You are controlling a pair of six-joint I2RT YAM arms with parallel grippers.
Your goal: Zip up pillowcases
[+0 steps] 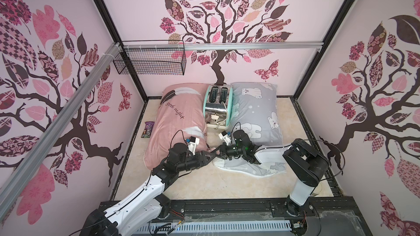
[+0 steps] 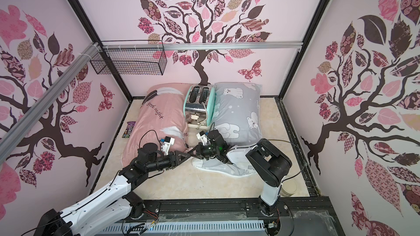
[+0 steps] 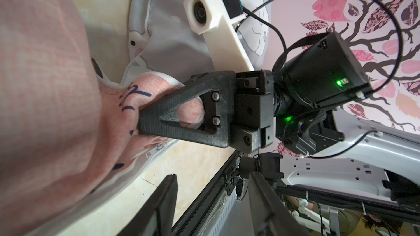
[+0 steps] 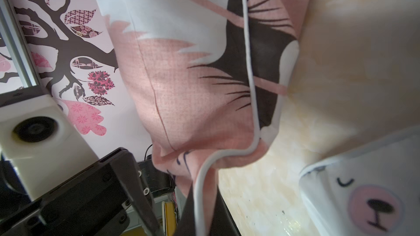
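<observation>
A pink pillow (image 1: 175, 118) marked "good night" lies left, a grey bear-print pillow (image 1: 256, 109) right, its front part of cloth flat and loose. My right gripper (image 1: 216, 152) is shut on the gathered, white-piped end of the pink pillowcase (image 4: 188, 96); whether a zip pull is there I cannot tell. In the left wrist view my left gripper hangs open just beside that bunched end and the right gripper's fingers, with nothing between its own fingertips.
A mint and chrome toaster (image 1: 216, 104) stands between the pillows. A candy packet (image 1: 147, 129) lies at the far left. A wire basket (image 1: 149, 61) hangs on the back rail. The front strip of table is mostly bare.
</observation>
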